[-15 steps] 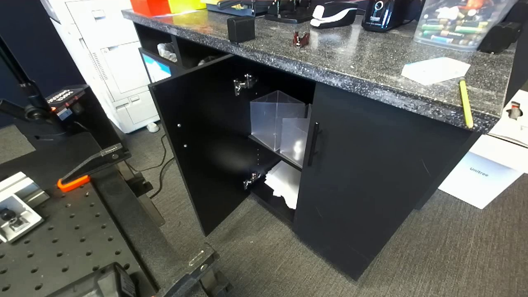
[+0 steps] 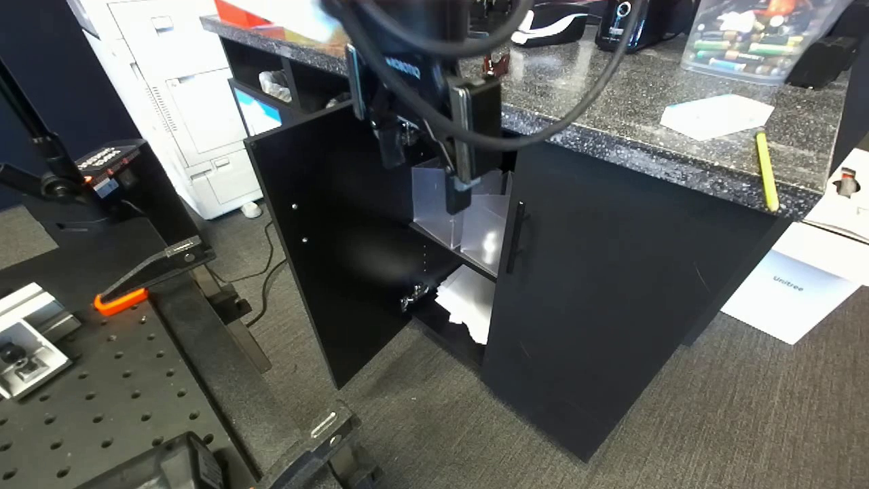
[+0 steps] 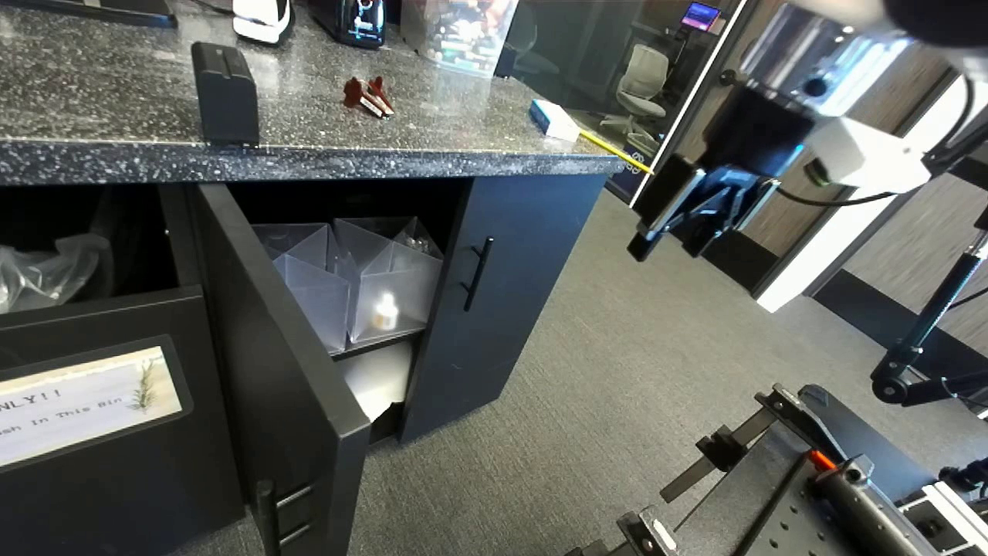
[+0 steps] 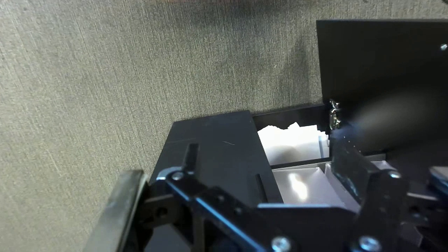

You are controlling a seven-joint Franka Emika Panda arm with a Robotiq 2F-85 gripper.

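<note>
In exterior view 1 my gripper [image 2: 434, 179] hangs in front of the black cabinet, its fingers apart with nothing between them. Exterior view 2 has the same gripper [image 3: 668, 249] at the upper right, well out from the cabinet front. The left cabinet door [image 2: 342, 244] stands swung wide, and the right door [image 2: 586, 277] is closed, with a black bar handle [image 2: 515, 237]. Inside the open side, clear plastic bins [image 3: 398, 287] sit on the shelf, with white paper [image 4: 294, 142] below. In the wrist view, both fingers stand spread above the cabinet.
On the speckled countertop [image 3: 306, 130] are a black block [image 3: 225, 93], a dark red clip [image 3: 367, 96], a small box [image 3: 553, 120] and a yellow pencil [image 3: 615, 150] jutting past the edge. A perforated workbench [image 2: 98, 383] stands opposite. Carpet [image 4: 126, 75] lies clear between.
My gripper, absent from exterior view 1 a second ago, now hangs at its upper middle, covering part of the countertop and cabinet opening. Doors and objects still in sight look unmoved.
</note>
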